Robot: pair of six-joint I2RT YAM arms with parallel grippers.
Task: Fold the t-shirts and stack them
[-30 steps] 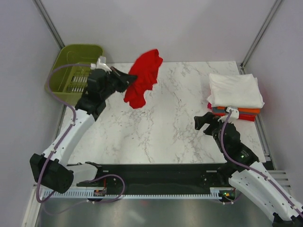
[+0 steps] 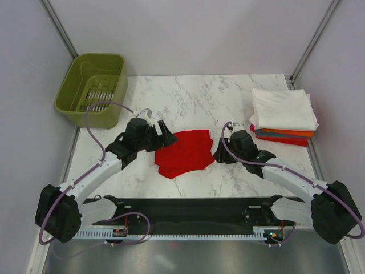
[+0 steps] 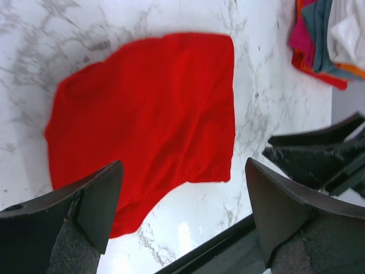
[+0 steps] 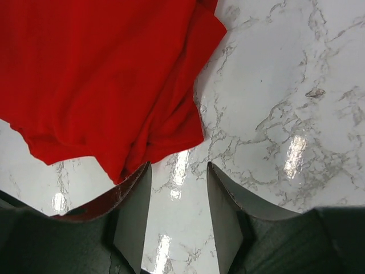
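Observation:
A red T-shirt (image 2: 181, 149) lies rumpled on the marble table, its right side folded into creases near the right gripper. My left gripper (image 2: 161, 134) stands open over the shirt's upper left; in the left wrist view its fingers frame the cloth with nothing held. My right gripper (image 2: 221, 149) is at the shirt's right edge, and in the right wrist view its fingers (image 4: 125, 222) are apart over bare marble just beside the creased red corner (image 4: 122, 160).
A stack of folded shirts (image 2: 283, 108), white on top, sits at the back right. A green basket (image 2: 117, 117) stands at the back left. The back middle and front strip of the table (image 2: 171, 97) are clear.
The red shirt, earlier raised in my left gripper, now lies on the table, released. The left gripper has come down toward the middle; the right one has moved left to the shirt's edge.

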